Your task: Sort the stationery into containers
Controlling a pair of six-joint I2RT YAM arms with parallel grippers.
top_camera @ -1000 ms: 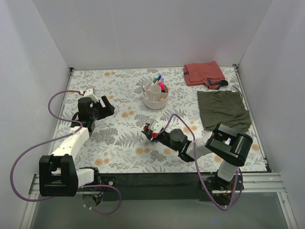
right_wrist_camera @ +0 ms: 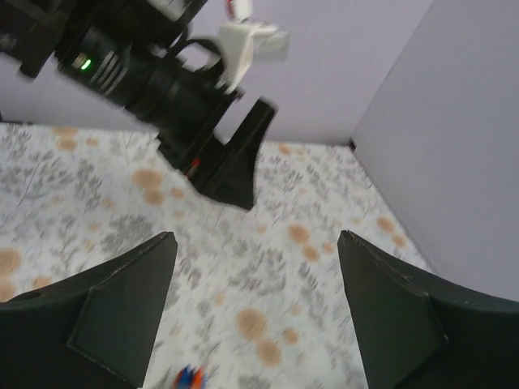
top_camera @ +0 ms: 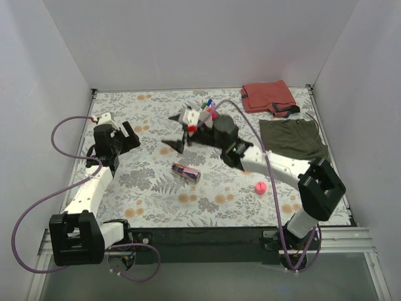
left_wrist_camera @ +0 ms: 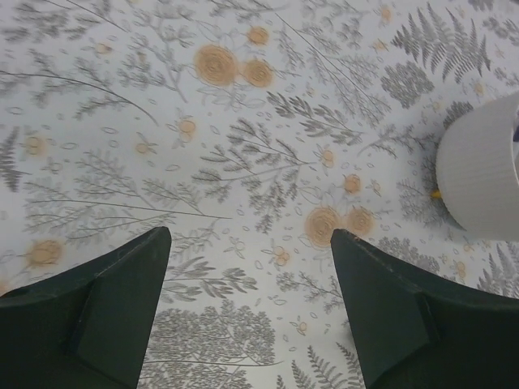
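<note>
A clear-looking holder of pens (top_camera: pixel 186 172) lies on its side mid-table in the top view, dark tips facing left. Behind it stands a white container, seen as a curved white wall (left_wrist_camera: pixel 485 174) in the left wrist view; its green and blue markers (top_camera: pixel 205 105) show past my right arm. My right gripper (top_camera: pixel 175 132) is raised, blurred and open, in front of the container and apart from the pen holder. Blue and orange tips (right_wrist_camera: pixel 189 378) peek in low in its wrist view. Over bare cloth at the left, my left gripper (top_camera: pixel 130 137) hangs open and empty.
A folded red cloth pouch (top_camera: pixel 268 97) and a dark green cloth (top_camera: pixel 293 146) lie at the right. Near the front right sits a small pink round object (top_camera: pixel 260 187). Patterned cloth is bare around the left and front centre.
The right gripper was over the pen holder, and has since risen away to the back left. The left gripper has shifted slightly left.
</note>
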